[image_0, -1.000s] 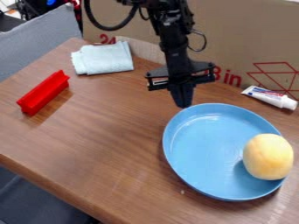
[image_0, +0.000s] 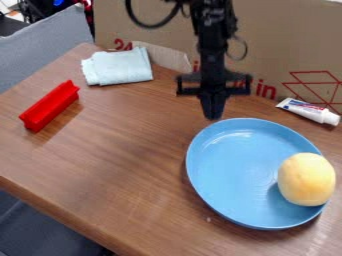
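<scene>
My black gripper (image_0: 213, 108) hangs over the table just behind the blue plate (image_0: 227, 175), blurred, its tip shut with nothing visible between the fingers. A pale yellow round object (image_0: 306, 179) rests on the right part of the plate. A red bar-shaped object (image_0: 50, 105) lies at the left of the wooden table (image_0: 107, 170).
A folded pale cloth (image_0: 116, 67) lies at the back left, and a white tube (image_0: 307, 110) at the right behind the plate. A cardboard box (image_0: 287, 50) stands along the back. The middle and front left of the table are clear.
My gripper is now a little higher and blurred. The objects on the table have not visibly moved.
</scene>
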